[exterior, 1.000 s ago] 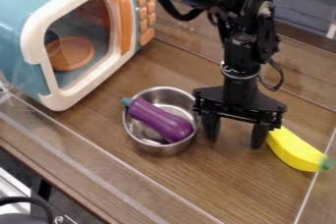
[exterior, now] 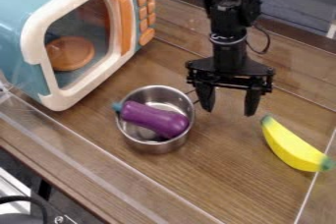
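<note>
My black gripper [exterior: 229, 98] hangs open over the wooden table, right of and above a steel pot, with nothing visible between its fingers. In the pot [exterior: 182, 105] lies a purple eggplant [exterior: 152, 119] with a blue-green tip. A yellow banana [exterior: 294, 147] with a green end lies on the table to the lower right of the gripper.
A toy microwave [exterior: 33, 17] with an orange dish inside fills the upper left. The table [exterior: 210, 179] is clear in front of the pot and banana. A wall stands along the back right, and dark cables show at the bottom left.
My gripper has moved up the view, away from the near edge and from beside the banana. The pot and eggplant have shifted slightly to the left; the banana looks nearly unmoved.
</note>
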